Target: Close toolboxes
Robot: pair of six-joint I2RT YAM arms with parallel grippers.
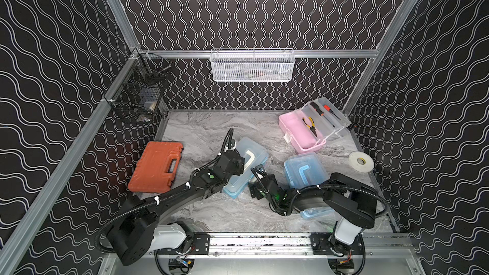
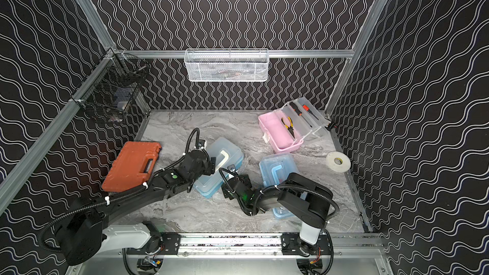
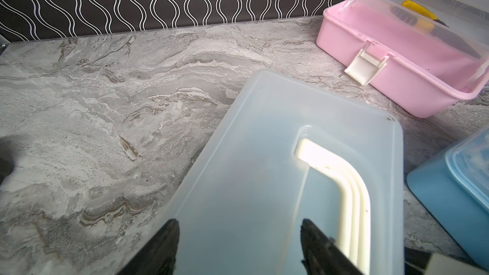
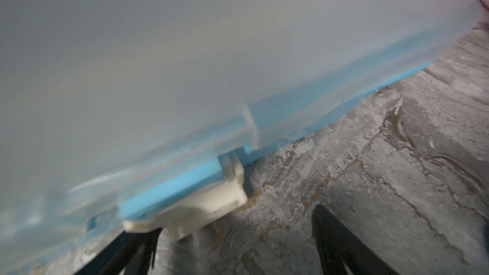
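A light blue toolbox (image 1: pixel 249 145) with a translucent lid and white handle lies mid-table, its lid down. My left gripper hovers over that lid, fingers apart, nothing visible between them. My right gripper is open low at the box's side, just below and around a white latch (image 4: pixel 198 203) that sticks out under the lid's edge. At the back right a pink toolbox (image 1: pixel 293 127) stands with its lid and tool tray raised. Another blue toolbox (image 1: pixel 295 168) lies to the right, partly hidden by my right arm.
An orange case (image 1: pixel 152 157) lies at the left, a tape roll (image 1: pixel 356 165) at the right. A white wire basket (image 1: pixel 252 66) hangs on the back wall. The back left of the table is clear.
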